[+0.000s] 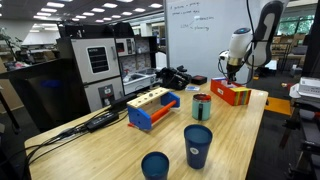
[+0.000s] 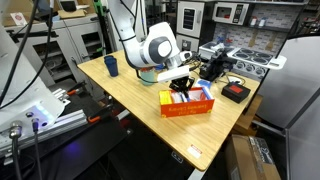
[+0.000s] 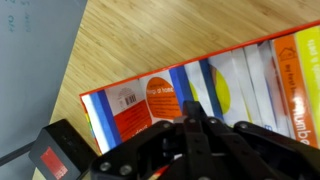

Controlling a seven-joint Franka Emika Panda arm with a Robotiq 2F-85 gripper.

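Note:
A red box on the wooden table holds several thin, book-like items standing upright. In the wrist view, a white-and-orange item lies left of my gripper, blue-and-white ones are close around its tips, and an orange one is at the right. My black fingers are together over the box's contents, with nothing visible between them. How far the tips are above the items, or whether they touch, cannot be told. In exterior view 1 the white arm stands over the box at the far end.
Blue cups, a green-and-red can and a wooden rack stand along the table. Black objects sit behind the red box. Bare table lies in front of the box, and a small black box is outside its left end.

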